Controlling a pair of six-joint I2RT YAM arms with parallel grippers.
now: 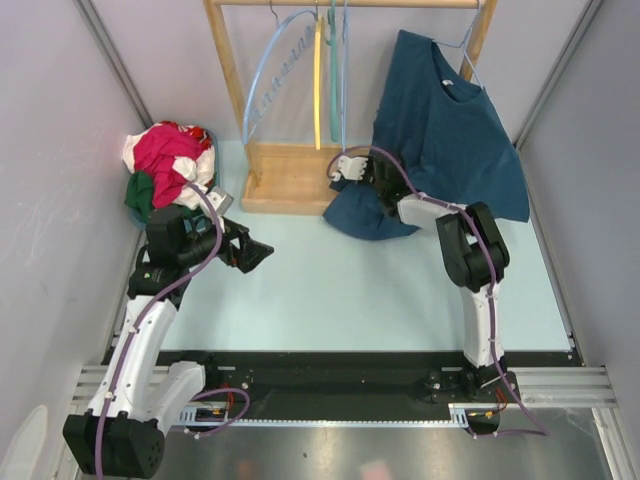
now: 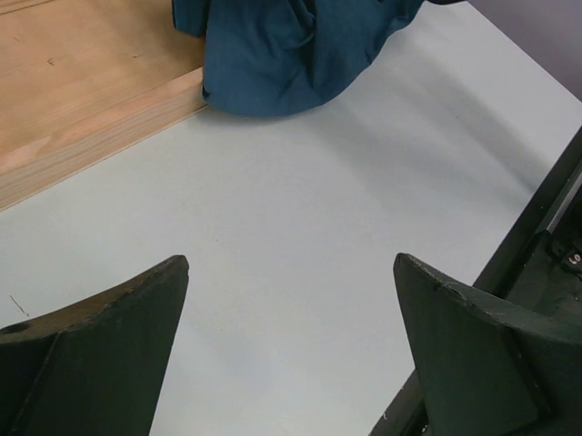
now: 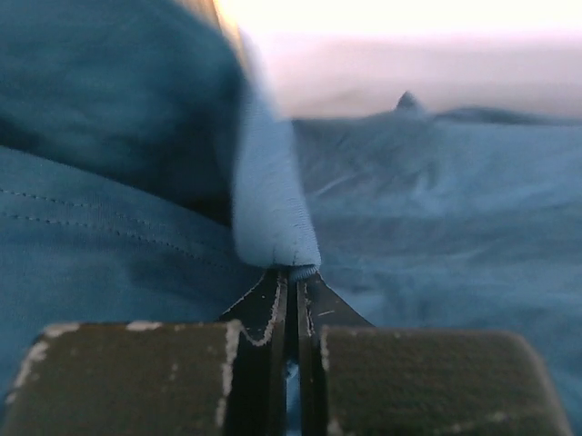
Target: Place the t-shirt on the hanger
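A dark teal T-shirt hangs from a light blue hanger at the right of the wooden rack, its lower part trailing onto the rack's base. My right gripper is at the shirt's lower left. In the right wrist view it is shut on the shirt's fabric, a fold rising from between the fingertips. My left gripper stands open at left of the table, empty; in the left wrist view the shirt's hem lies beyond it.
The wooden base of the rack is behind the grippers. Several empty hangers hang from the rail. A basket of clothes stands at back left. The table's front middle is clear.
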